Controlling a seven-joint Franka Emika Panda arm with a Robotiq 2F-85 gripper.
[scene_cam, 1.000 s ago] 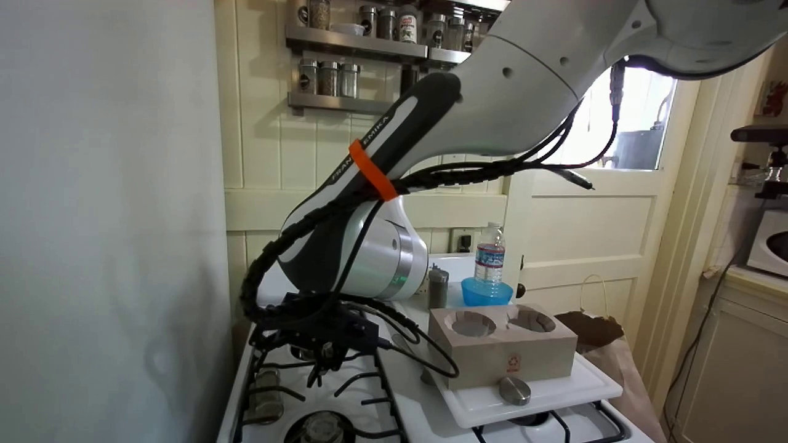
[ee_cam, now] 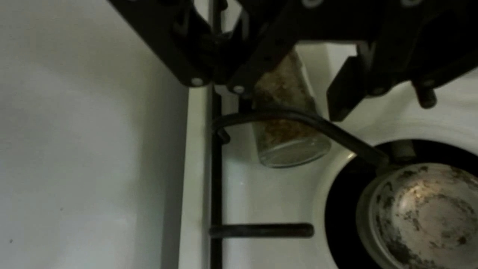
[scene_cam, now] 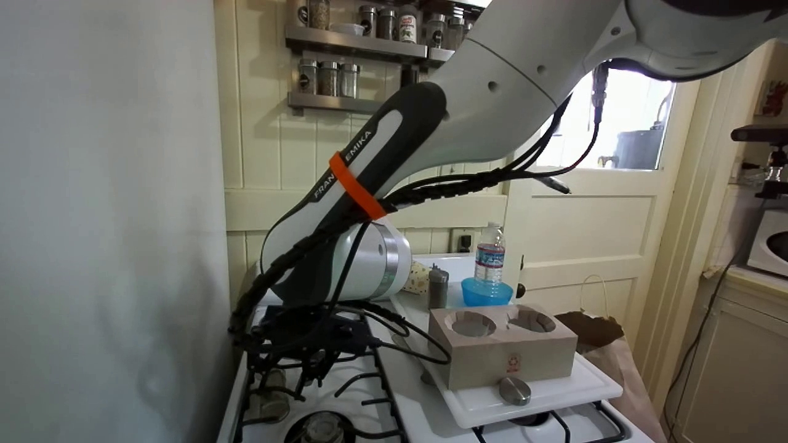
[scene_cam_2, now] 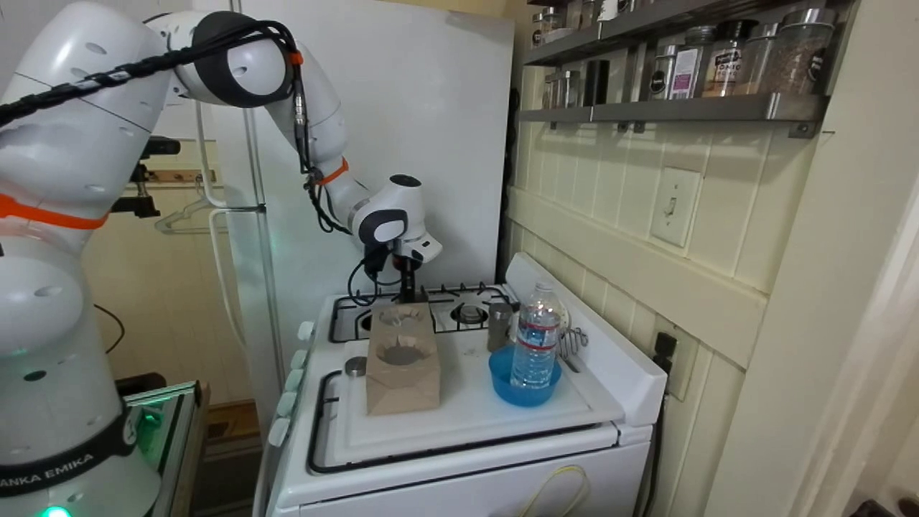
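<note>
A clear glass jar with brown contents lies on its side on the stove top, partly beneath a black grate bar. My gripper is part open above it in the wrist view, with the jar's body between its dark fingers. A gap shows between the right finger and the jar; the left finger overlaps the jar's edge, and I cannot tell if they touch. In exterior view 1 the jar sits at the stove's left edge. The cardboard box hides the fingertips in exterior view 2.
A cardboard box with two round holes stands on a white board, a metal lid before it. Behind are a blue bowl holding a water bottle and a grey grinder. A burner is beside the jar.
In exterior view 1 the arm and gripper have shifted slightly left, toward the jar. The jar looks to be in about the same place, now partly covered.
</note>
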